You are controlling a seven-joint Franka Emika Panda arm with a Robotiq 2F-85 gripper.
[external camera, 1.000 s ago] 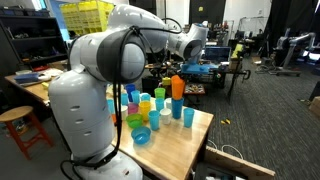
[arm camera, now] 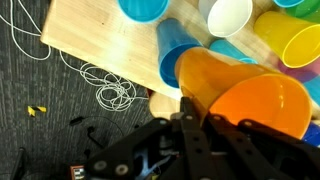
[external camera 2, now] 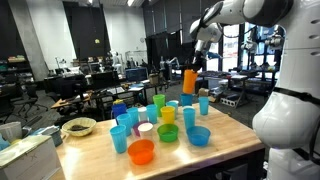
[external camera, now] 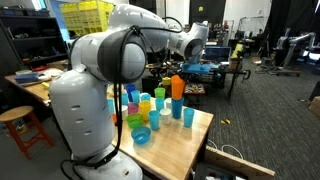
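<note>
My gripper is shut on an orange cup (arm camera: 225, 78), holding it by the wall near its rim. The cup's mouth faces the wrist camera. Directly under the orange cup (external camera: 177, 85) stands a tall blue cup (external camera: 177, 108) on the table. In exterior view 2 the orange cup (external camera 2: 189, 83) also lines up over the blue cup (external camera 2: 187, 99). Whether its lower end sits inside the blue cup or just above it, I cannot tell. Part of the blue cup (arm camera: 173, 45) shows beside the orange one in the wrist view.
Many coloured cups crowd the wooden table (external camera: 172, 155), among them a white cup (arm camera: 229, 16), a yellow cup (arm camera: 290, 38) and a blue bowl (external camera: 141, 135). A loose white cable (arm camera: 110, 85) lies off the table edge. The near table corner is bare.
</note>
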